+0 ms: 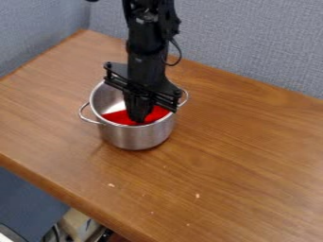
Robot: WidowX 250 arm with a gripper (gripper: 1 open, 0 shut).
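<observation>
A steel pot (pixel 132 137) with wire handles stands on the wooden table (pixel 240 175), left of centre. A flat red object (pixel 120 117) lies inside it. My black gripper (pixel 139 106) reaches down into the pot from above, its fingertips low at the red object and partly hiding it. The fingers look drawn together; whether anything is between them is hidden.
Grey padded walls (pixel 252 43) border the table at the back and left. The table is clear to the right and in front. A dark blue area with some cables lies beyond the lower left edge.
</observation>
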